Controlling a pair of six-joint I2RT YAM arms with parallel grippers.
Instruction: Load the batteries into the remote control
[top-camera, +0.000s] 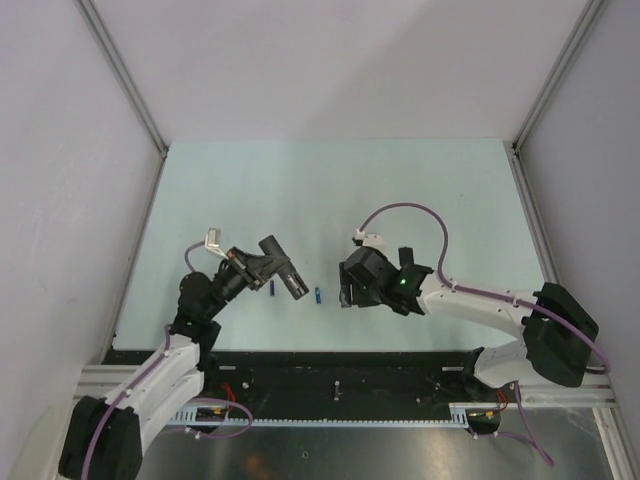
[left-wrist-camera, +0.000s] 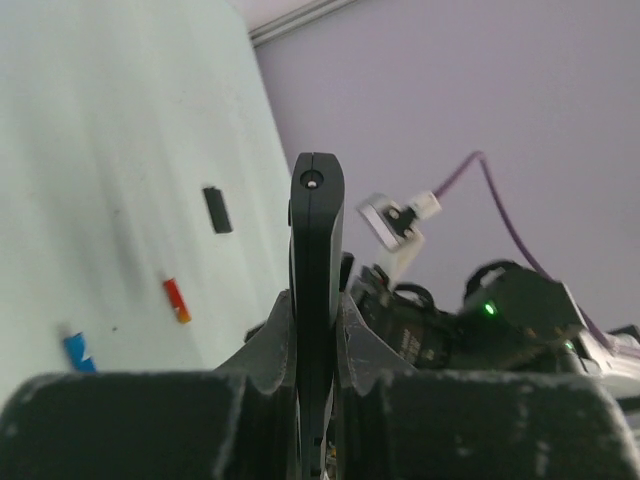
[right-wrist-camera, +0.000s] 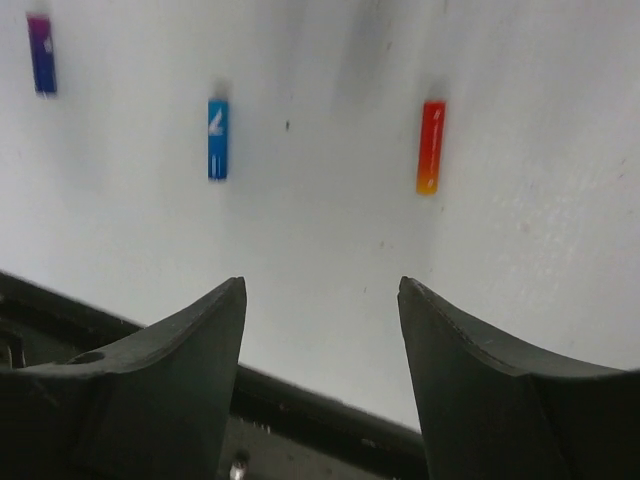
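Observation:
My left gripper (top-camera: 268, 262) holds a long dark remote (left-wrist-camera: 316, 230) upright between its fingers, over the table's left part. On the table lie a blue battery (right-wrist-camera: 217, 140), a red-orange battery (right-wrist-camera: 430, 147) and a dark blue-purple battery (right-wrist-camera: 42, 55). My right gripper stands open above these, empty between its fingertips; from the top view it hides part of the table beneath it.
A small dark rectangular piece (left-wrist-camera: 217, 210) lies on the table, right beside the right arm in the top view. The back of the white table (top-camera: 330, 180) is clear. The front edge drops to a dark rail.

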